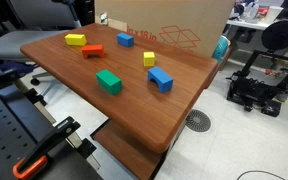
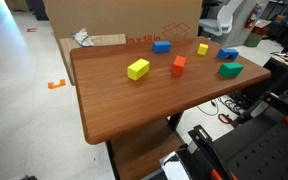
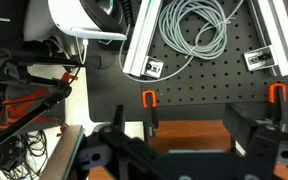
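In the wrist view my gripper is spread wide over a perforated dark plate, its black fingers far apart and nothing between them. Away from it, on the wooden table (image 1: 149, 120), lie a green block (image 1: 108, 82), a blue block (image 1: 160, 79) with a notch, a small yellow block (image 1: 149, 59), a red block (image 1: 93, 50), another blue block (image 1: 124, 40) and a larger yellow block (image 1: 76, 39). Exterior view 2 shows the same blocks from another side, with the larger yellow block (image 2: 138, 69) nearest the open table area.
A cardboard panel (image 1: 174, 22) stands along the table's far edge. A coiled grey cable (image 3: 199, 28) lies on the plate between metal rails. Bare wood fills the table's left and front in exterior view 2. A chair (image 1: 269, 50) stands beyond on the floor.
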